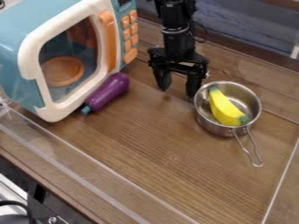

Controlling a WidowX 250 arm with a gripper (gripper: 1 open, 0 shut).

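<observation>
My black gripper (177, 80) is at the top centre, over the wooden counter, its fingers apart with nothing visible between them. Right of it sits a steel pot (212, 122) with a long wire handle, holding a yellow banana (228, 109). A purple eggplant (107, 91) lies to the left, beside a blue and white toy microwave (44, 61) with an orange plate (63, 70) inside.
The middle and front of the counter (146, 166) are clear. A blue-grey surface is at the back. The microwave fills the upper left.
</observation>
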